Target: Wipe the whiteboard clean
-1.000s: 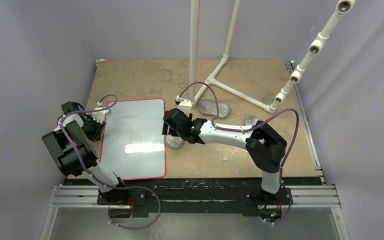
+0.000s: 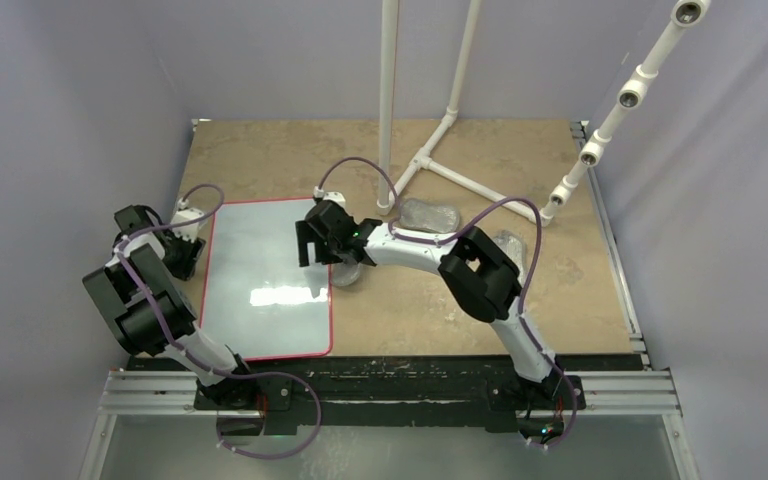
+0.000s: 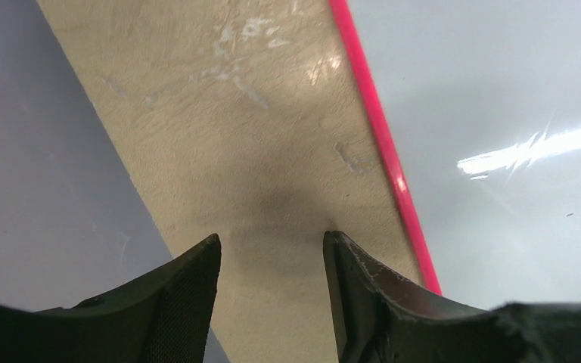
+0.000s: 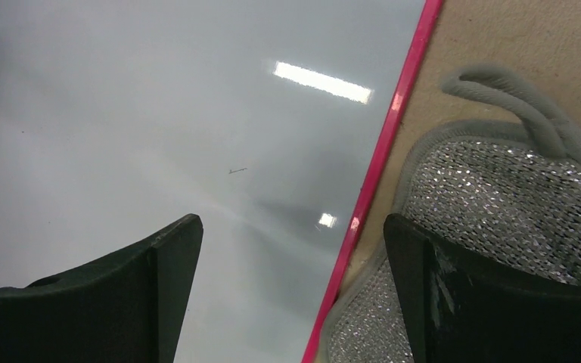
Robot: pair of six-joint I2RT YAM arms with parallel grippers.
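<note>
The whiteboard (image 2: 265, 270) with its thin red border lies flat on the left of the table. In the right wrist view, a short dark mark (image 4: 237, 171) and a few tiny specks show on its white surface. My right gripper is open over the board's right edge, nothing between its fingers. A grey mesh pad (image 4: 499, 208) with a fabric loop sits against that edge, partly under the right finger. Off the board's left edge, above bare table, my left gripper stands part open and empty.
Two more grey pads, one further back (image 2: 430, 216) and one (image 2: 510, 243) partly behind the right arm, lie on the table. A white pipe frame (image 2: 480, 188) stands at the back. The left wall (image 3: 53, 189) is close to my left gripper.
My right arm has moved left, bringing its gripper over the board's right edge. The left gripper moved slightly away from the board toward the wall.
</note>
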